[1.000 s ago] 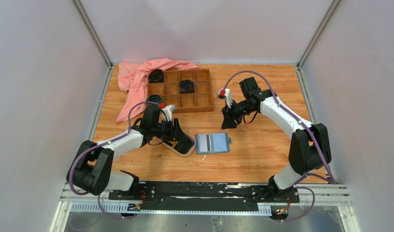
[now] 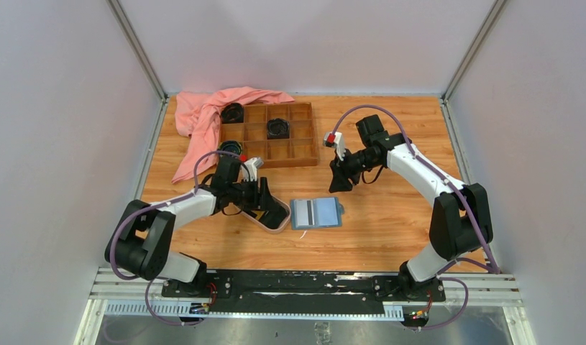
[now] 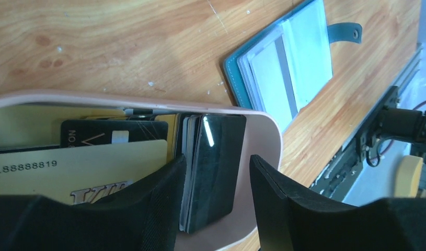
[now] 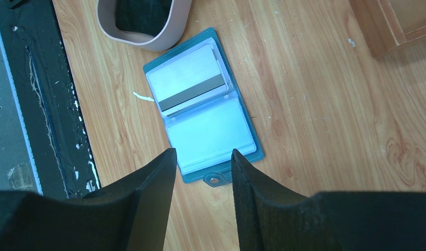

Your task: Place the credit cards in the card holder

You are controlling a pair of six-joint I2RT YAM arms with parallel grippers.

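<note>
Gold and black cards lie in a pinkish box [image 2: 275, 229]; in the left wrist view a gold card [image 3: 80, 170] is at the left and a stack of dark cards [image 3: 217, 167] leans at the right end. My left gripper is open over the box, its fingers on either side of the dark stack, nothing gripped. The blue card holder [image 2: 316, 213] lies unfolded on the table right of the box, its strap [image 4: 215, 179] out. Up and right of the holder in the top view, my right gripper hovers, open and empty.
A wooden compartment tray [image 2: 304, 133] with several black round items stands at the back, beside a pink cloth [image 2: 198, 129]. The table right of the holder is clear.
My left arm has shifted slightly to the right over the box. The right arm, the box and the card holder look unmoved.
</note>
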